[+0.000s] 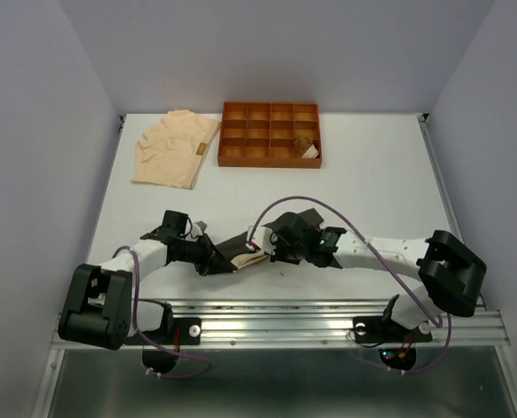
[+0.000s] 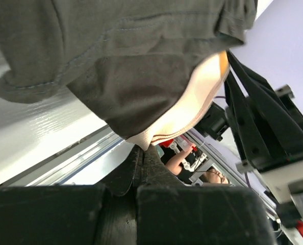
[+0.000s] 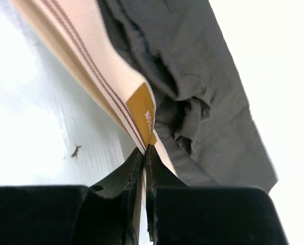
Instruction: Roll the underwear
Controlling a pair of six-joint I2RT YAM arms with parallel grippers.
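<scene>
Dark grey underwear with a peach waistband is held stretched just over the white table, its grey cloth (image 1: pixel 232 247) showing between my two arms. In the left wrist view the waistband (image 2: pixel 192 97) stretches from one gripper to the other. My left gripper is shut on one end of that band. At the band's orange label (image 3: pixel 141 109), my right gripper is shut on the other part. Loose grey cloth (image 3: pixel 218 112) spreads out beyond it in the right wrist view. Much of the garment is hidden under the arms from above.
At the back stands a brown compartment box (image 1: pixel 270 163), with a brown and white item (image 1: pixel 306 147) in its right side. Folded peach underwear (image 1: pixel 173 146) lies at the back left. The right half of the table is clear; a metal rail (image 1: pixel 276 318) runs along the front.
</scene>
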